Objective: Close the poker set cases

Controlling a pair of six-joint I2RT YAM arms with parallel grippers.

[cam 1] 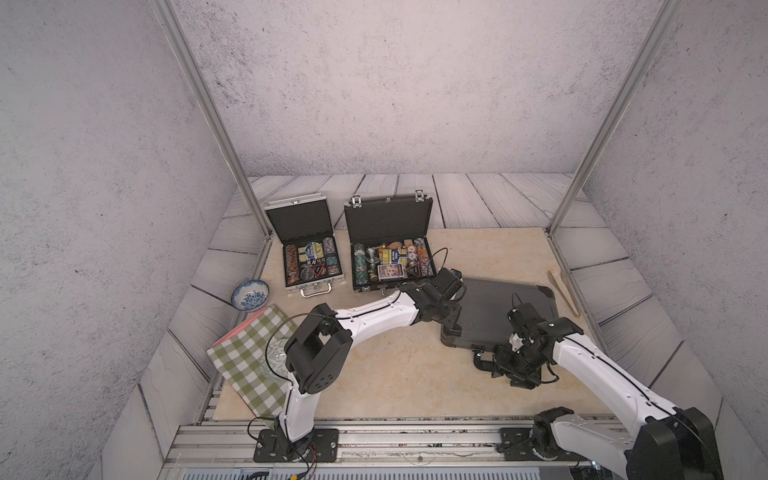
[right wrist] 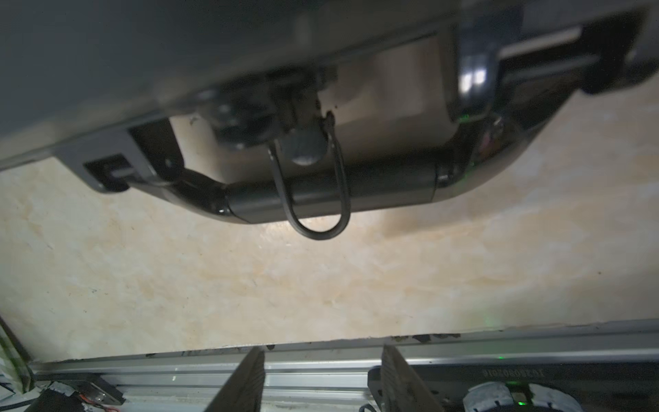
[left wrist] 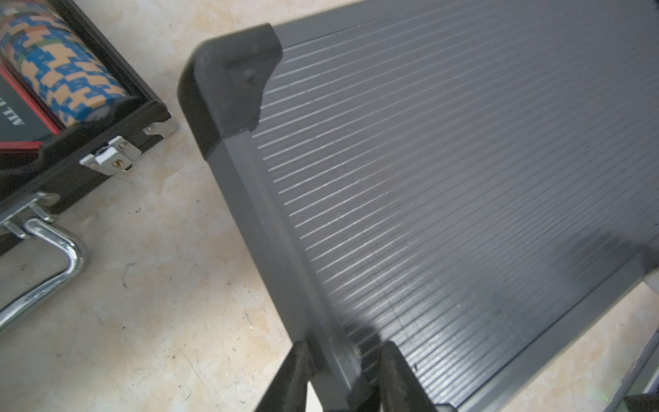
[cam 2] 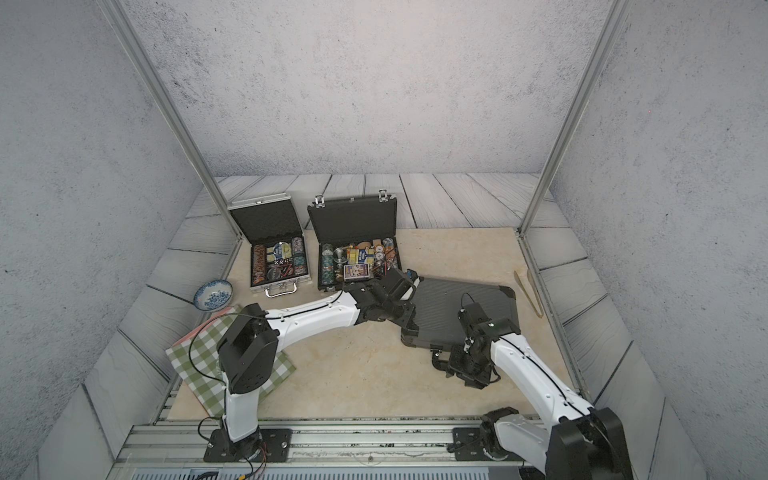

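A grey closed case lies at the right, my left gripper shut on its lid edge at the left side. Below its front edge hang a black handle and a latch with a raised wire loop, seen in the right wrist view. My right gripper is open at that front edge, nothing between its fingers. Two cases stand open at the back: a silver one and a black one, both showing chips and cards.
A blue-patterned bowl and a checked cloth lie at the left. A wooden utensil lies by the right edge. The front middle of the table is clear.
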